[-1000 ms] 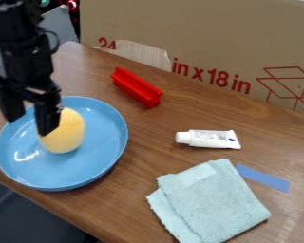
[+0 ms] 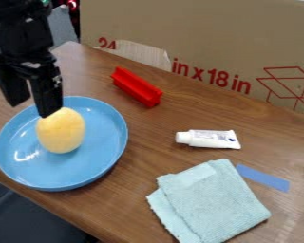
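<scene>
A yellow oval object (image 2: 61, 131) rests on a blue plate (image 2: 91, 159) at the left of the table. The black gripper (image 2: 29, 95) hangs above the plate's back-left part, higher than the yellow object, its fingers pointing down and apart, with nothing visible between them.
A red block (image 2: 136, 86) lies behind the plate. A white tube (image 2: 208, 139) is at centre right, with a folded pale cloth (image 2: 208, 203) in front and a blue strip (image 2: 262, 177) beside it. A large cardboard box (image 2: 205, 47) stands at the back.
The gripper was lower, by the yellow object, about a second ago; it is now higher. The objects on the table look unmoved.
</scene>
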